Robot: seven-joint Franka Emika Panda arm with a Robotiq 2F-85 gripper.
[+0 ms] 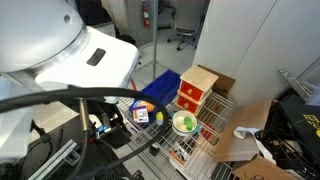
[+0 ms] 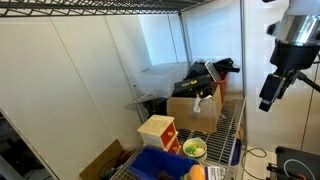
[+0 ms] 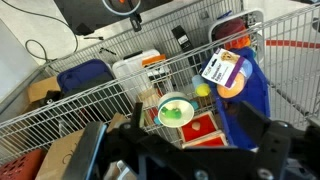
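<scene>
Dark and spread apart, the fingers of my open gripper show at the bottom of the wrist view, with nothing held. Below it on the wire shelf stands a white bowl point(image 3: 175, 110) with something green inside. An orange round item point(image 3: 231, 84) and a white-and-purple package point(image 3: 222, 67) lie at the blue bin point(image 3: 257, 100). A small yellow item point(image 3: 202, 90) sits between bowl and bin. In exterior view 1 the white arm fills the left side, and the gripper's fingertips cannot be made out there.
A wooden box with red drawers point(image 1: 192, 90) stands behind the bowl. An open cardboard box point(image 1: 240, 135) takes up the right of the shelf. Several small items lie along the wire shelf's front point(image 3: 100, 103), including a black one point(image 3: 182, 39). A dark blue bin point(image 3: 85, 76) sits at left.
</scene>
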